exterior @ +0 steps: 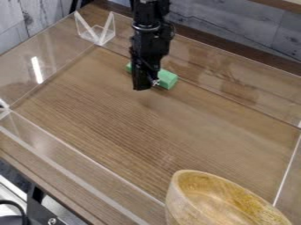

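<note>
My black gripper (146, 81) hangs over the back middle of the wooden table, pointing down. Just behind and right of it lies a green block (165, 77), partly hidden by the gripper and arm. Whether the fingers are open or shut, or touch the block, is too small to tell.
A large yellow bowl (217, 198) sits at the front right. The wooden table (106, 132) is clear across the middle and front left. A raised wall runs along the back, and cables show past the left edge.
</note>
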